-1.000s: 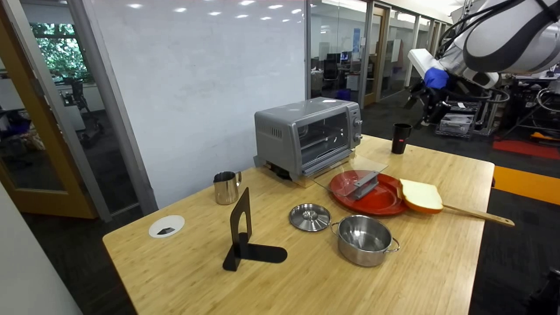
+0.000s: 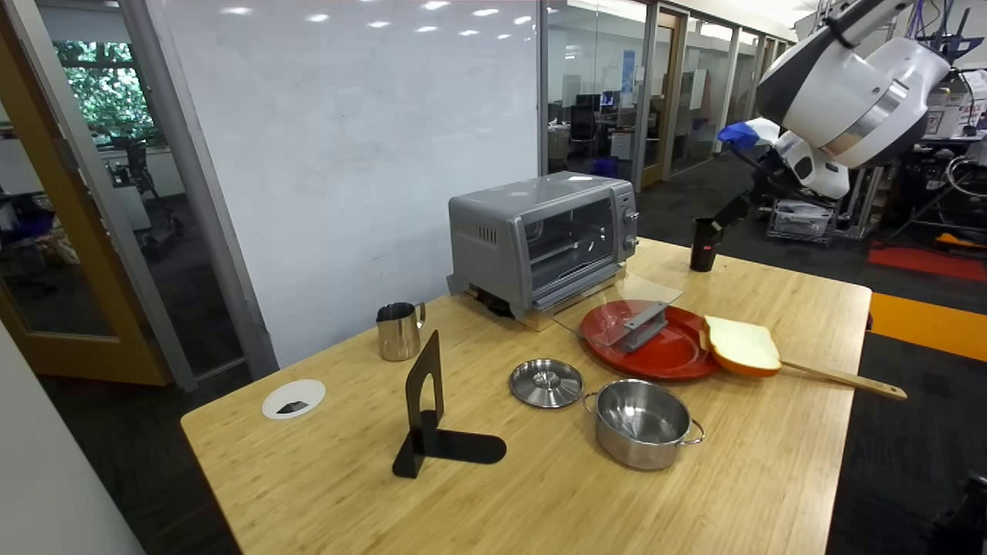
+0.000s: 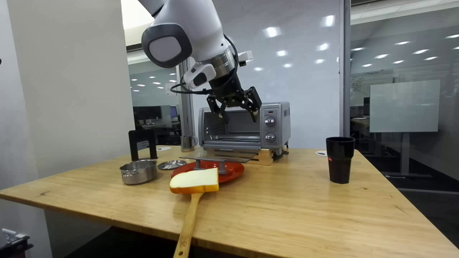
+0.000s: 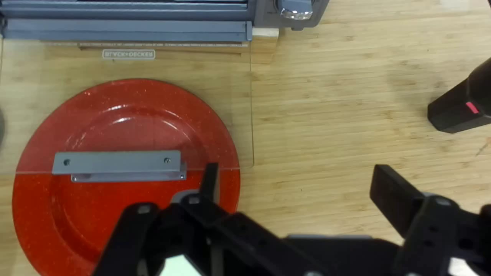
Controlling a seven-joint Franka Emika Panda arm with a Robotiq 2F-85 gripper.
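Note:
My gripper is open, its two black fingers wide apart with only bare table seen between them. In the second exterior view it hangs high over the table, in front of the grey toaster oven (image 3: 282,124). The oven's glass door is folded down, and its grey handle (image 4: 117,161) lies above the red plate (image 4: 69,230). A bread slice (image 3: 195,180) rests on the head of a wooden spatula (image 3: 188,225) at the plate's near edge. The spatula's handle sticks out past the table edge.
A black cup (image 3: 340,159) stands alone at the right. On the other side are a steel pot (image 2: 638,435), its lid (image 2: 546,383), a steel pitcher (image 2: 399,333) and a black bookend (image 2: 467,445). Between plate and cup the table is clear.
In the first exterior view, the arm has swung and turned its wrist, bringing the gripper lower and to the left, near the cup in the image. Objects on the table have not moved.

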